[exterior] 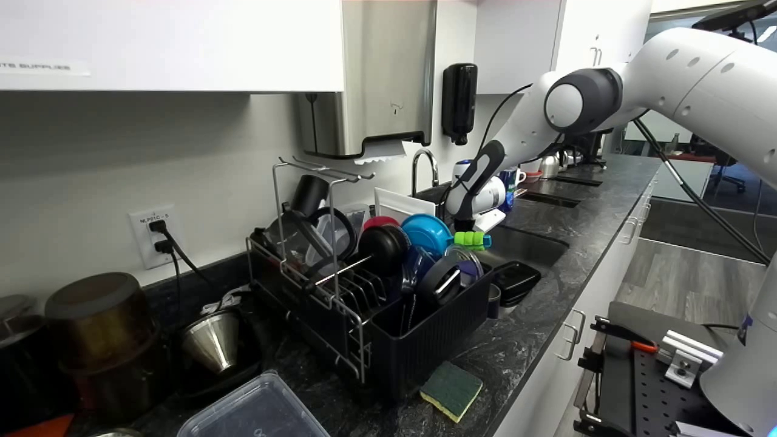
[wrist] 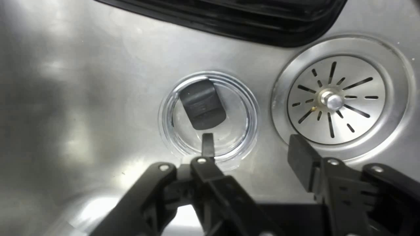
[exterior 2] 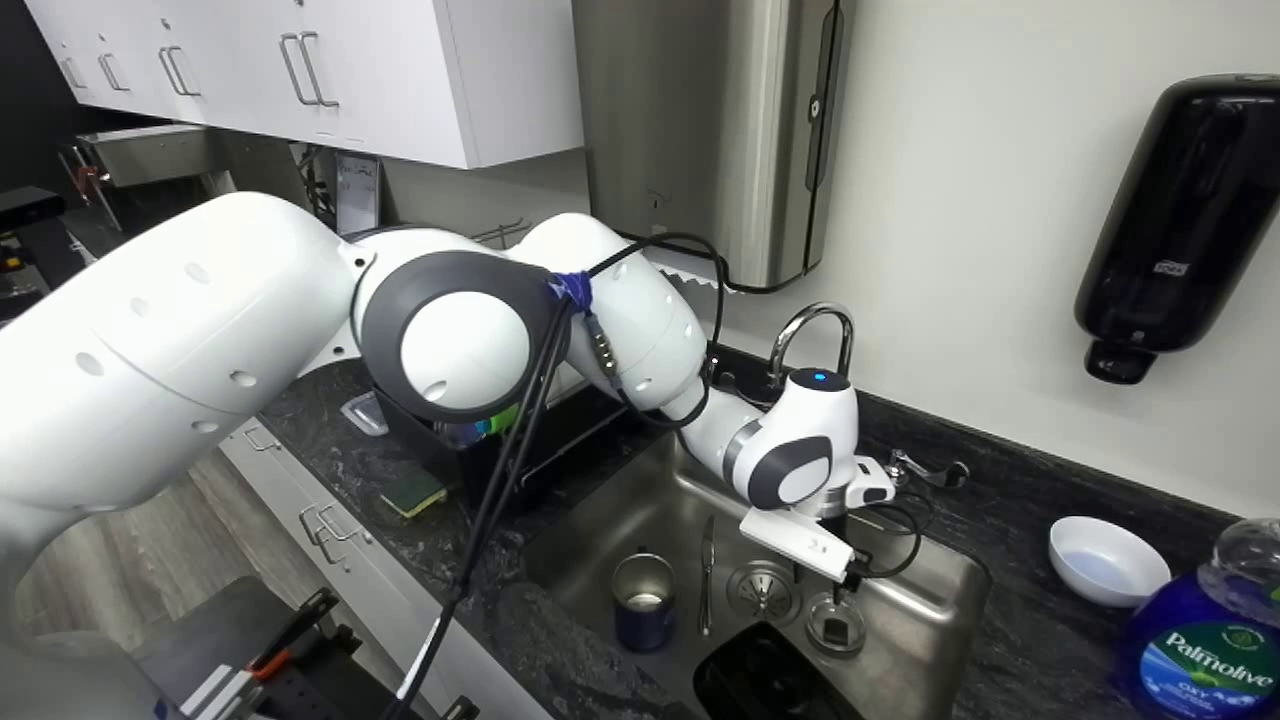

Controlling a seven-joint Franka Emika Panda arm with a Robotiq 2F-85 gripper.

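Over the sink [exterior 2: 672, 486], my gripper points down with its fingers apart and bare steel and part of a clear lid showing between them. A clear round lid [wrist: 232, 135] with a black sliding tab [wrist: 202, 104] lies flat on the sink floor, just beyond the left fingertip in the wrist view. That fingertip overlaps the lid's near rim in the picture; whether it touches cannot be told. In exterior view 2 the lid [exterior 2: 836, 624] sits below the hand. Exterior view 1 hides the fingers behind the dish rack.
The drain strainer [wrist: 334, 98] is right of the lid, and a black container [wrist: 256, 17] lies beyond it. A dark blue tumbler [exterior 2: 644, 600] and a knife [exterior 2: 707, 576] are also in the sink. The faucet [exterior 2: 816, 318] rises behind my arm. A loaded dish rack [exterior: 430, 320] stands alongside.
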